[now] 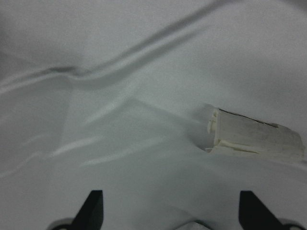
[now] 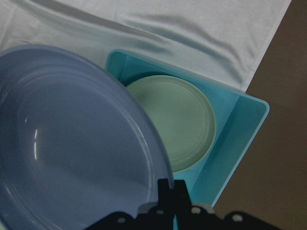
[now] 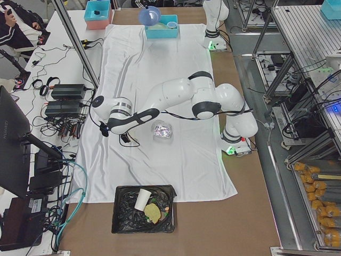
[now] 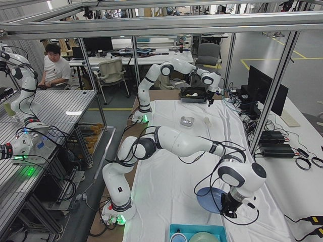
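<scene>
My right gripper is shut on the rim of a blue plate (image 2: 72, 143), held partly over a turquoise bin (image 2: 240, 139) with a pale green plate (image 2: 172, 120) inside. In the camera right view the blue plate (image 4: 207, 199) hangs at that gripper (image 4: 228, 206). My left gripper stands open above the white cloth, near a pale, flattish cylindrical object (image 1: 259, 136) with nothing between its fingers.
In the camera left view a crumpled clear container (image 3: 162, 129) lies mid-cloth. A black lined tray (image 3: 120, 208) with a white cup and food-like scraps stands at the near edge. Brown board borders the cloth.
</scene>
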